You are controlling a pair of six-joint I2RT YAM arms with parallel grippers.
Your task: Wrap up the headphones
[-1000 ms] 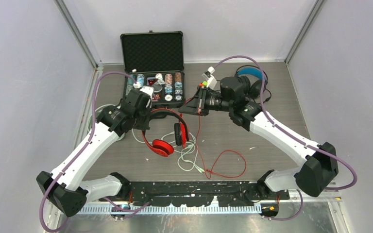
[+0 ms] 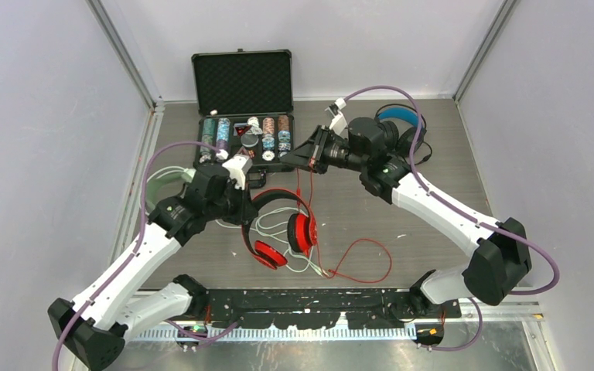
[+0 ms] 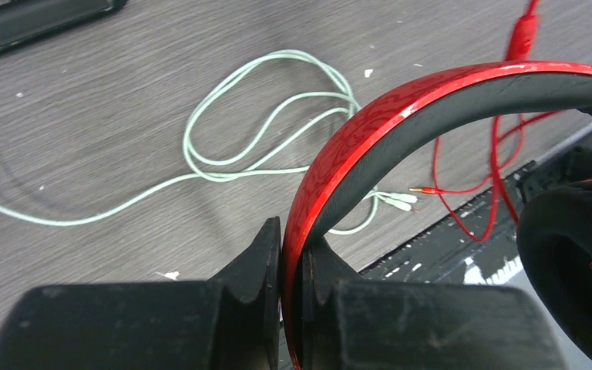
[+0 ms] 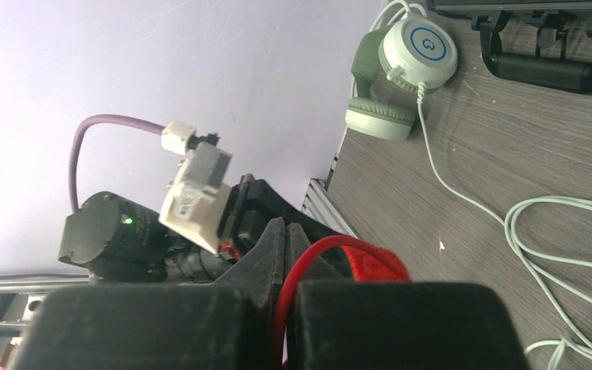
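The red-and-black headphones hang from my left gripper, shut on their headband (image 3: 370,127). Two red ear cups (image 2: 269,253) dangle over the middle of the table in the top view. In the right wrist view, the thin red cable (image 4: 312,250) comes out from between the fingers of my right gripper, shut on it. The right gripper stands above and to the right of the headphones. More red cable (image 2: 390,263) runs down and lies in a loop on the table near the front edge.
A white cable (image 3: 200,123) lies coiled beneath the headphones, leading to pale green headphones (image 4: 420,50) at the left. An open case of chips (image 2: 244,85) stands at the back. Blue-and-black headphones (image 2: 401,114) rest at the back right.
The left gripper has moved toward the front and right, bringing the headphones with it. My right gripper has shifted only slightly, tilting a little, with the red cable still hanging from it.
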